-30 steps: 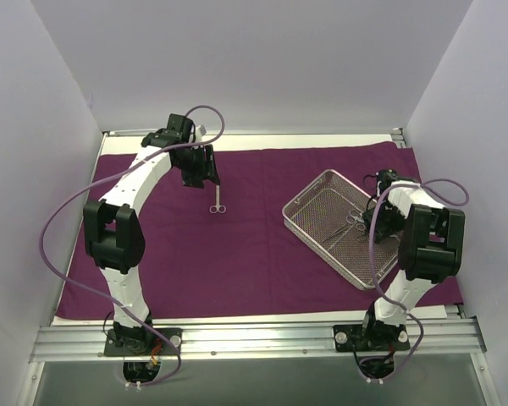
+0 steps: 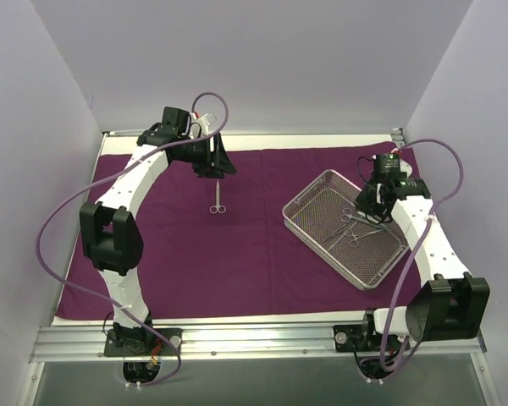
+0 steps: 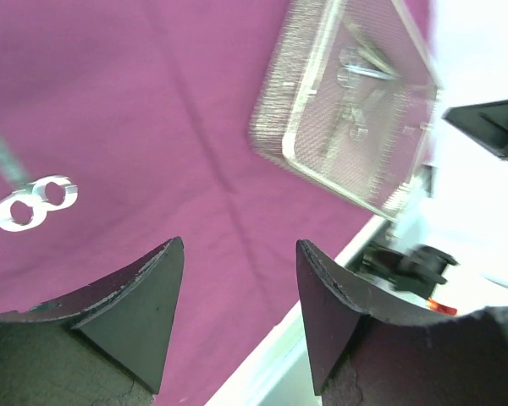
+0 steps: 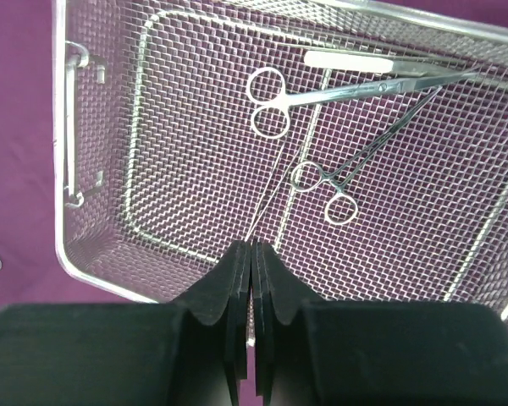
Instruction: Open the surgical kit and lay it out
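In the top view my left gripper [image 2: 212, 166] is over the upper left of the purple cloth, near a scissors-like instrument [image 2: 218, 204] with two ring handles. Its fingers [image 3: 140, 309] stand apart in the left wrist view, with cloth and the table's pale edge visible between them. My right gripper hangs above the wire mesh basket [image 2: 322, 252], its fingertips together and nothing visible between them. Inside lie large scissors [image 4: 347, 91], a smaller ring-handled clamp [image 4: 360, 161], thin tweezers [image 4: 267, 194] and a pale-handled instrument [image 4: 347, 61]. The tweezers' lower end lies behind the right fingertips in the right wrist view.
Purple cloth [image 2: 203, 271] spreads over the left and middle of the table. The basket's raised rim [image 2: 317, 247] and its end handle [image 4: 71, 127] stand beside the right arm. Grey walls [image 2: 466, 127] close in the sides and back.
My right arm has swung outward to the right and its gripper has moved up toward the basket's back side. The left gripper has shifted slightly to the right. The basket looks unmoved, but the large scissors and the clamp in it have shifted.
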